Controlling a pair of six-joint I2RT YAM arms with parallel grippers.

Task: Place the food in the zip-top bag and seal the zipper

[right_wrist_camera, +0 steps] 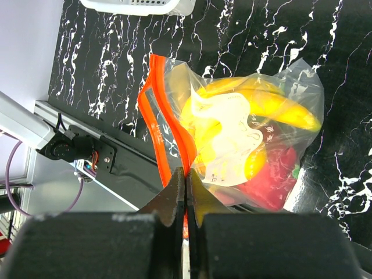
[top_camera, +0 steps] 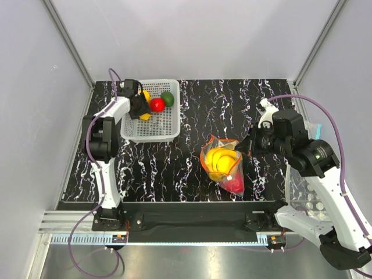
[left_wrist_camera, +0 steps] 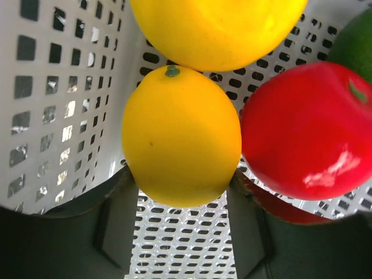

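Observation:
My left gripper is down in the white basket, its fingers around a lemon and part open, touching its sides. A second yellow fruit, a red tomato-like fruit and a green fruit lie beside it. The clear zip bag with orange rim holds bananas and red food. My right gripper is shut at the bag's orange zipper edge, which runs down to its fingertips.
Dark marbled table is clear between basket and bag and behind the bag. A clear sheet with round items lies at the right edge, partly under the right arm.

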